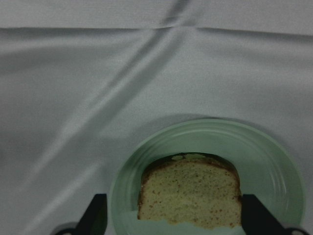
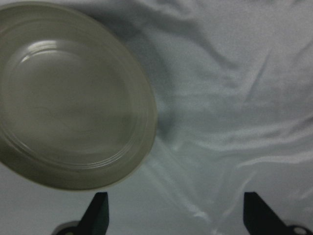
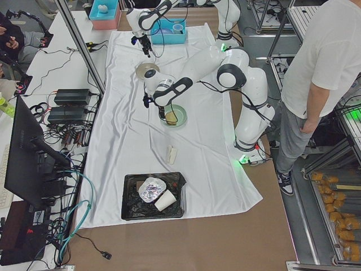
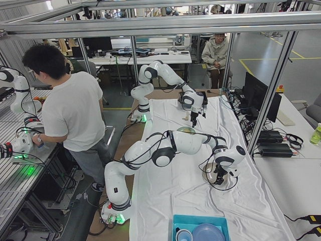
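A slice of bread (image 1: pixel 190 191) lies on a green plate (image 1: pixel 270 156) on the white cloth. My left gripper is above it, open, with nothing held; its fingertips frame the slice in the left wrist view. An empty beige plate (image 2: pixel 73 103) lies below and beside my right gripper, which stands open over the cloth with nothing between its fingers.
A blue bin (image 4: pixel 179 221) with dishes stands at the far end of the cloth in the camera left view. A black tray (image 3: pixel 131 200) with a foil bowl and white cup is at the near end. A person stands beside the table.
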